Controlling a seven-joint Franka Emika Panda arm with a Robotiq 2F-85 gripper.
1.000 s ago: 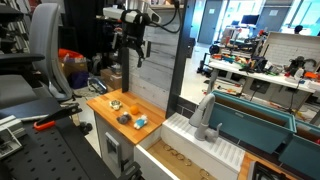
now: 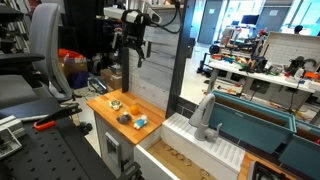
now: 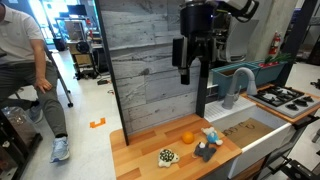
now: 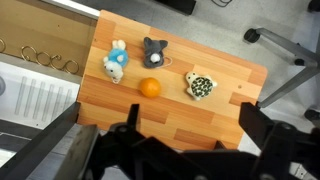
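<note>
Four small toys would be too exact a claim of names, but several lie on the wooden counter [image 4: 180, 122]: a blue and white plush [image 4: 116, 62], a dark grey plush [image 4: 154, 52], an orange ball [image 4: 150, 87] and a cream plush with dark spots [image 4: 200, 86]. They sit apart from each other. High above the counter hangs my gripper, its two black fingers [image 4: 130, 130] spread wide at the bottom of the wrist view. Nothing shows between them. Exterior view 2 has the arm [image 3: 207, 30] pointing down behind the toys.
Beside the counter is a white sink [image 2: 185, 150] with a grey faucet [image 2: 204, 112] standing up at its back. A grey plank wall [image 3: 150, 75] rises behind the counter. Past the sink lies a stove [image 3: 285, 98]. Bare wood surrounds the toys.
</note>
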